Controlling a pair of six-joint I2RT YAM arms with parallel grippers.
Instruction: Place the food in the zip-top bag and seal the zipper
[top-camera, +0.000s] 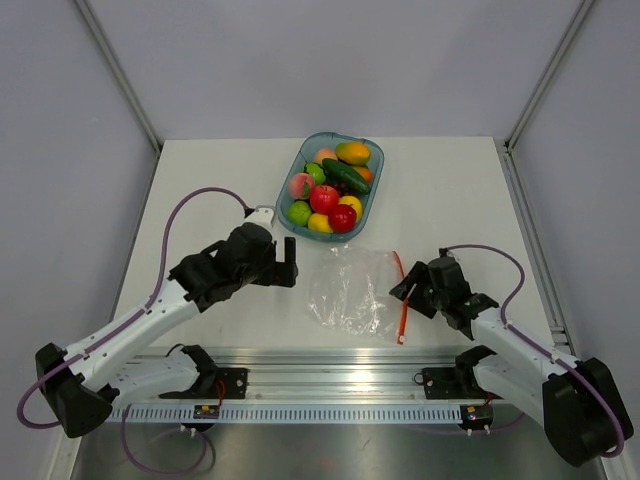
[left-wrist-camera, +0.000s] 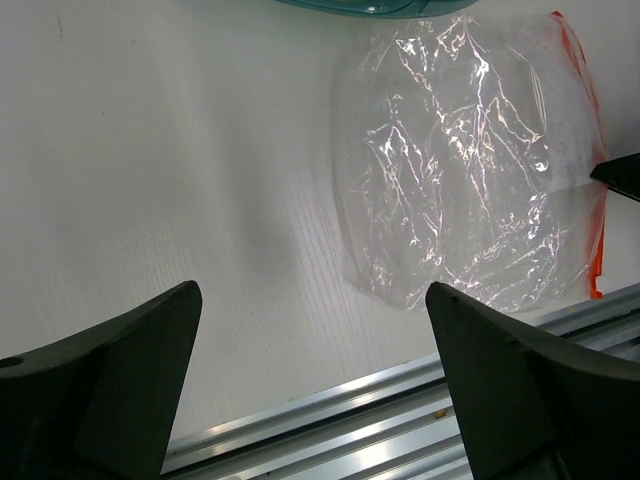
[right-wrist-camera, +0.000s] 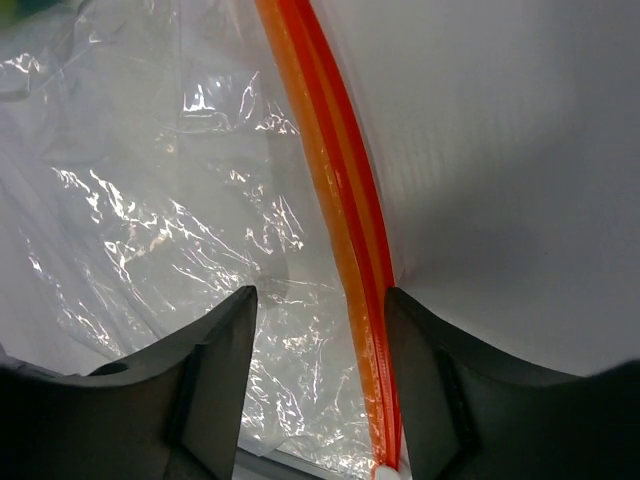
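The clear zip top bag (top-camera: 350, 290) lies flat in the middle of the table, its orange zipper edge (right-wrist-camera: 345, 215) on the right side. Over that edge is my right gripper, its fingers partly open. The zipper strip passes between its fingers in the right wrist view, close against the right one; whether they touch it I cannot tell. Left of the bag, my left gripper (top-camera: 291, 262) hangs open and empty. Toy food, such as a red apple (top-camera: 324, 199), a cucumber (top-camera: 346, 175) and a mango (top-camera: 353, 153), fills the basket.
The teal basket (top-camera: 283, 206) stands behind the bag, its rim also at the top of the left wrist view. Metal rails (top-camera: 320, 362) run along the table's front edge. White table surface (top-camera: 450, 190) is bare at the back right.
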